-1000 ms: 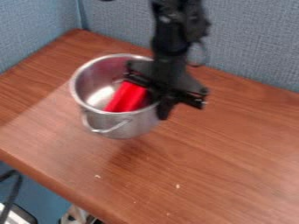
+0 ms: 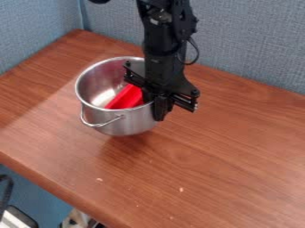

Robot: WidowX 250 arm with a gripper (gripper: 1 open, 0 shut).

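Observation:
A steel pot (image 2: 109, 120) with a wire handle sits on the wooden table, a red block (image 2: 124, 99) lying inside it. The black gripper (image 2: 165, 100) is at the pot's right rim, angled down over it and partly covering the pot's right side. Whether anything is between its fingers is hidden, and its fingertips are hard to make out against the dark body.
The wooden table (image 2: 226, 160) is clear to the right and in front of the pot. Blue-grey padded walls (image 2: 251, 44) stand behind. Dark cables and hardware lie off the table's lower left edge.
The arm has moved left, its lower part now lower on the right and closer over the pot, covering more of the red block. The pot has shifted slightly.

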